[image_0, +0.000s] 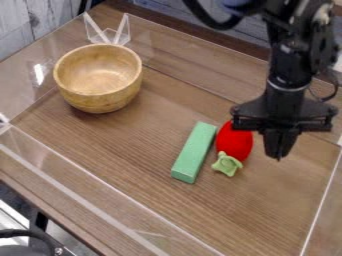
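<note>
My gripper (262, 147) hangs at the right, its fingers pointing down, just right of a red object (235, 138) with a green piece (226, 166) at its near end. Whether anything is between the fingers is hard to see; they look empty. A long green block (193, 151) lies to the left of the red object.
A wooden bowl (99, 78) stands at the upper left. The table (120, 190) is clear in the front. A dark cable or hose curves at the lower left corner.
</note>
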